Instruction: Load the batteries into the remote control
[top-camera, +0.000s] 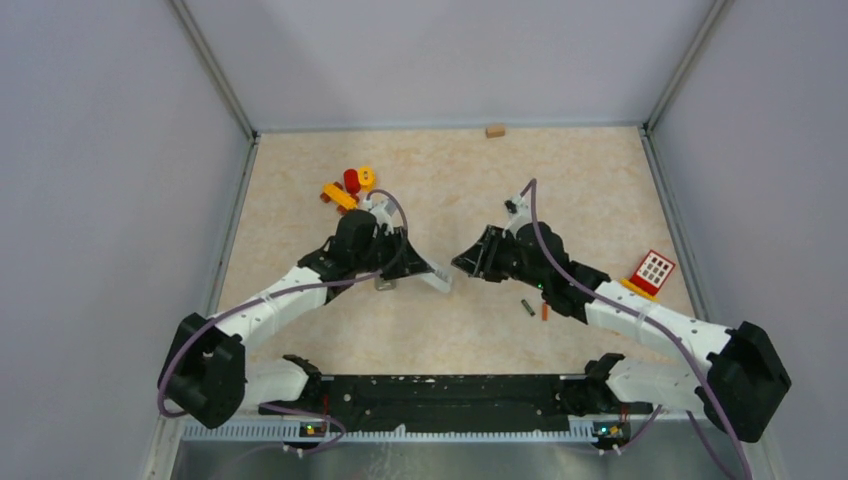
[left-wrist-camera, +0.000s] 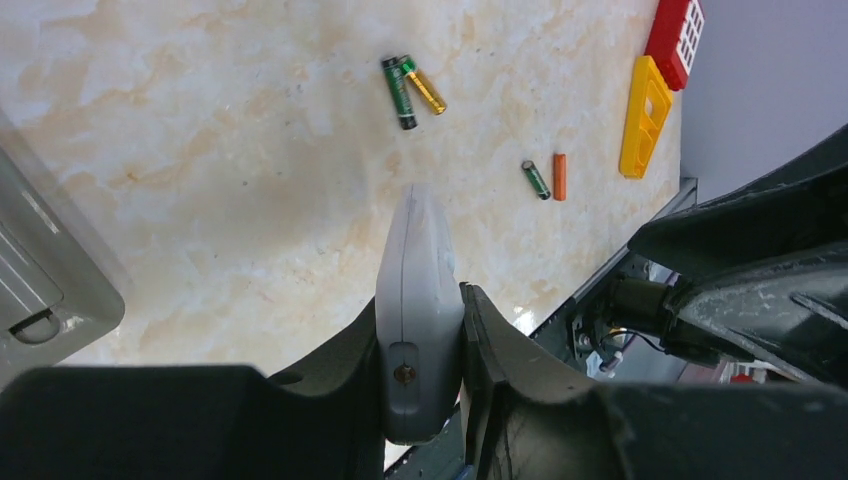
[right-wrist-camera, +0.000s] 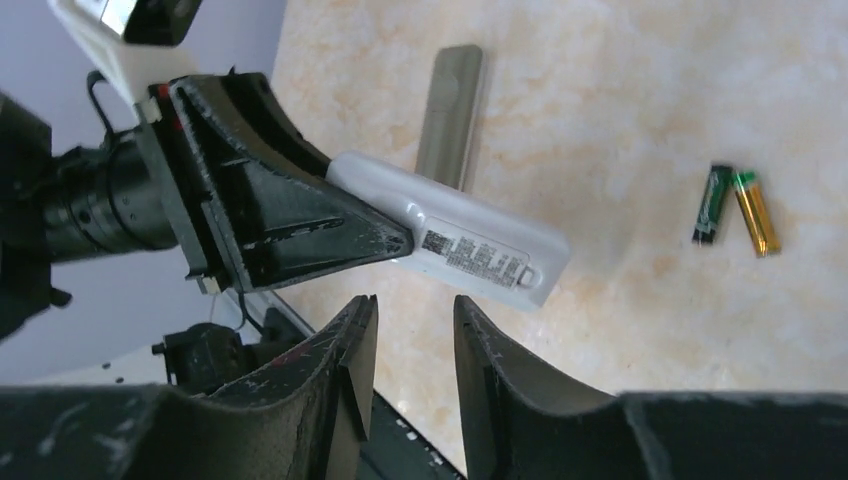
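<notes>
My left gripper (top-camera: 420, 265) is shut on a white remote control (right-wrist-camera: 480, 255), held tilted above the table with a printed label showing in the right wrist view. My right gripper is part open to its right, empty between the fingers. A grey remote control, its battery lid showing, lies face down on the table at left. A green battery (left-wrist-camera: 398, 92) and a gold battery (left-wrist-camera: 423, 84) lie side by side; a smaller green battery (left-wrist-camera: 535, 180) lies beside an orange one (left-wrist-camera: 559, 177).
A red grid toy (top-camera: 653, 271) and a yellow piece (left-wrist-camera: 645, 118) lie at the right edge. Several red and yellow toys (top-camera: 348, 190) sit back left, a small wooden block (top-camera: 495, 131) at the back. The front middle is clear.
</notes>
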